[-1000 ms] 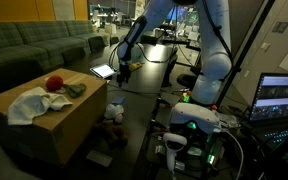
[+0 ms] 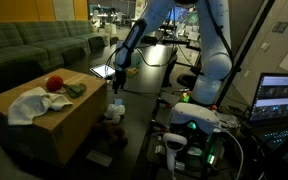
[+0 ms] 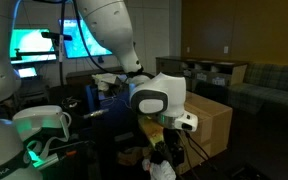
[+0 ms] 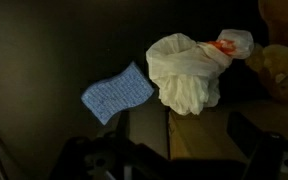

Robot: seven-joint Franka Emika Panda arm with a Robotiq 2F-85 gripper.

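My gripper stands open in the wrist view, its two dark fingers wide apart with nothing held between them. Beyond the fingertips lies a crumpled white plastic bag with an orange-red mark near one end. Left of the bag is a flat blue cloth on the dark surface, apart from it. In exterior view 1 the white arm reaches down to the left, toward the floor beside the wooden box. Exterior view 2 shows the white bag low in front of the arm.
Brown plush toys lie close to the wooden box, which carries a white cloth and a red ball. A sofa stands behind. The dark floor left of the blue cloth looks clear in the wrist view.
In exterior view 1 the arm's lower end has shifted slightly, and a pale patch now shows below it. Other things there look unmoved.
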